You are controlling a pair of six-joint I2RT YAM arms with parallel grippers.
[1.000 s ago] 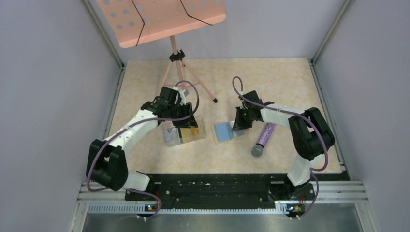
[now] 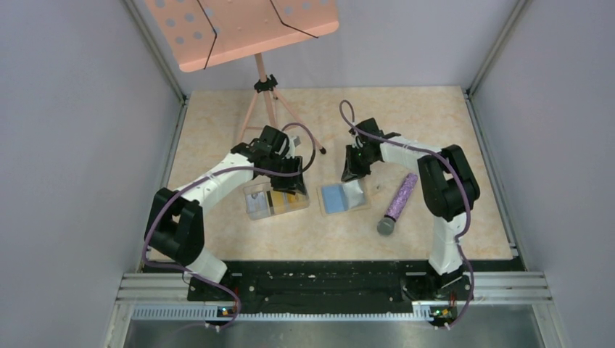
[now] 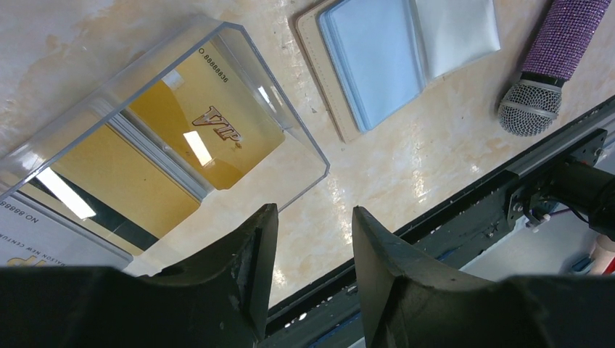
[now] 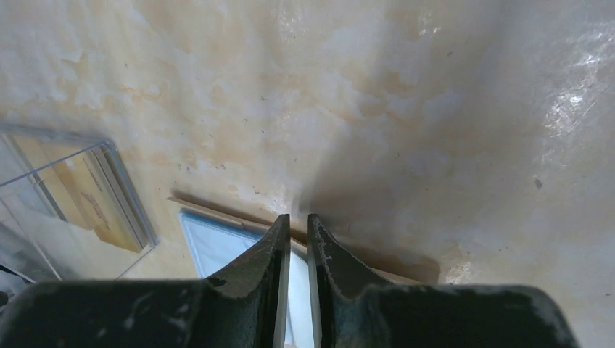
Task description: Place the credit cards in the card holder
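The card holder, a booklet with a tan cover and pale blue pockets, lies spread flat on the table; a whitish leaf covers its right side. My right gripper is over its far edge, fingers a narrow gap apart, with nothing gripped showing between them. To the left, a clear plastic box holds cards lying flat side by side: a gold VIP card, a plainer gold card and a silver card. My left gripper hangs over the box's right end, open and empty.
A purple glittery microphone lies right of the holder. Behind the box stands a pink music stand with tripod legs. Bare table stretches in front of the box and holder.
The left gripper has shifted right and slightly forward over the box. My right arm has swung leftward and its gripper moved from over the holder's leaf to its far edge.
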